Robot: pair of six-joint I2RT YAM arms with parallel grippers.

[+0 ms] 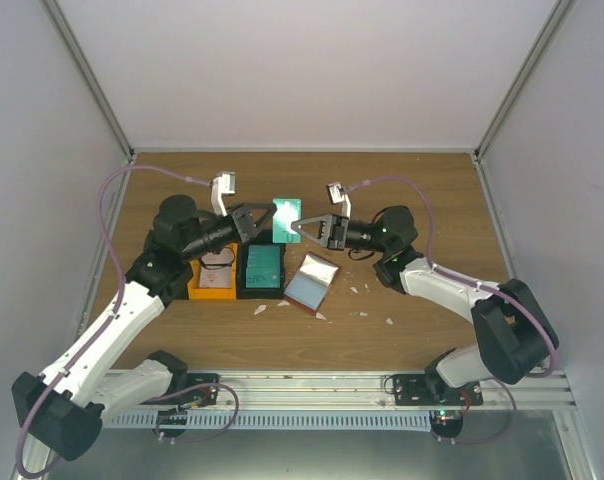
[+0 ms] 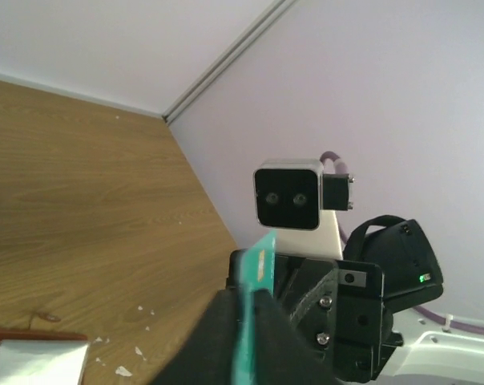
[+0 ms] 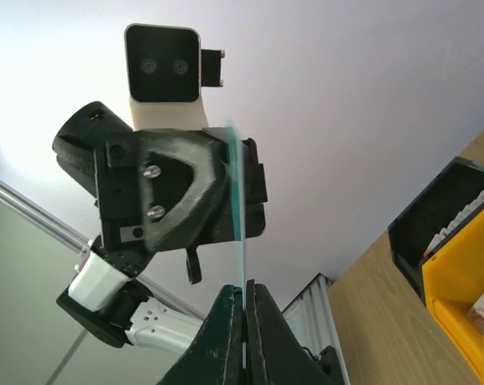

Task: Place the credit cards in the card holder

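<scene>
A teal card (image 1: 287,220) is held up in the air between my two arms. My left gripper (image 1: 272,208) is shut on its upper left part; my right gripper (image 1: 298,226) is shut on its lower right part. Seen edge-on in the left wrist view, the card (image 2: 266,261) runs between the blurred left fingers. In the right wrist view, the card (image 3: 238,188) rises from the closed right fingertips toward the other gripper. Below on the table lies the open card holder (image 1: 307,291), brown-edged, with a silvery half and a blue-grey half.
An orange box (image 1: 212,294) and a black box (image 1: 260,294) with a teal card (image 1: 263,267) in it stand left of the holder. Small pale scraps lie around the holder. The table (image 1: 452,220) is clear at the back and right.
</scene>
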